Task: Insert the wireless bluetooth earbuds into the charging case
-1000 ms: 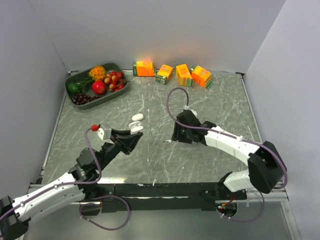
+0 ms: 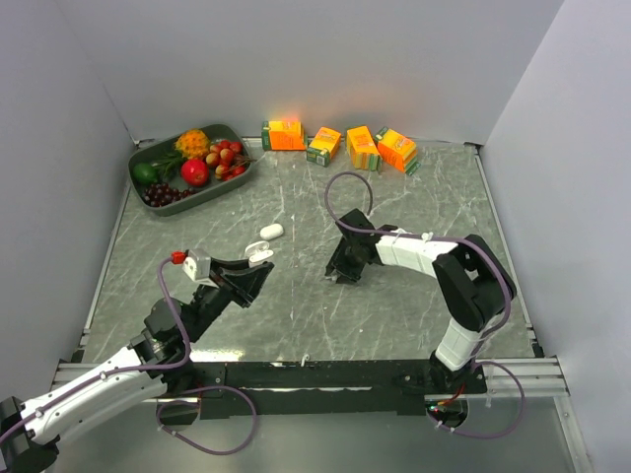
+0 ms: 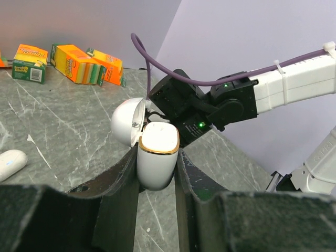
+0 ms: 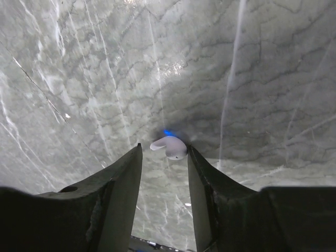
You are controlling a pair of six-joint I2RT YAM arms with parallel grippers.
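My left gripper is shut on the white charging case (image 3: 156, 170), whose rounded lid (image 3: 122, 123) stands raised; the gold rim faces the camera. In the top view the case (image 2: 260, 253) hangs left of centre over the table. Low over the tabletop, my right gripper is open. A small white earbud (image 4: 176, 148) lies on the grey marble between its fingertips, close to the right finger (image 4: 197, 168) and clear of the left one, with its stem pointing left. The case's interior is mostly hidden.
Another white rounded object (image 2: 271, 232) rests on the table just behind the case. Orange-and-green boxes (image 2: 363, 150) line the back edge, and a dark tray (image 2: 187, 204) of fruit and vegetables sits back left. Open marble surrounds the earbud.
My right gripper has come down over the earbud, shifting left and forward in the top view. The left gripper has drifted slightly left with the case.
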